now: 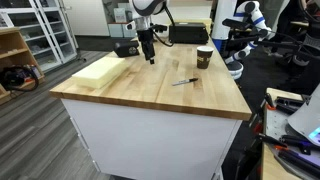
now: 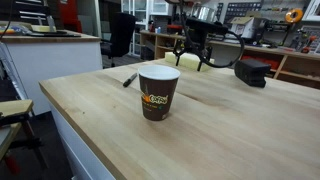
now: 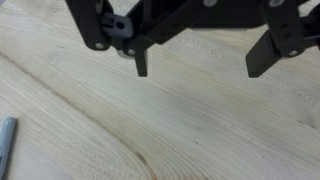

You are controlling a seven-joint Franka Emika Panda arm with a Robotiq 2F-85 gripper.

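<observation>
My gripper is open in the wrist view, its two dark fingers wide apart with only bare wood showing between and below them. In exterior view 1 the gripper [image 1: 142, 50] hangs over the far part of the wooden table. A dark paper cup [image 2: 157, 95] with a printed design stands upright on the table, nearer the camera in exterior view 2. A slim grey marker-like object [image 1: 186, 81] lies on the wood; in the wrist view part of this grey object [image 3: 6, 145] shows at the left edge, apart from the fingers.
A pale yellow block [image 1: 101, 71] lies at the table's left side in exterior view 1. A black box [image 2: 251, 72] sits toward the far side. Much of the wooden tabletop [image 2: 235, 130] is bare, including around the cup.
</observation>
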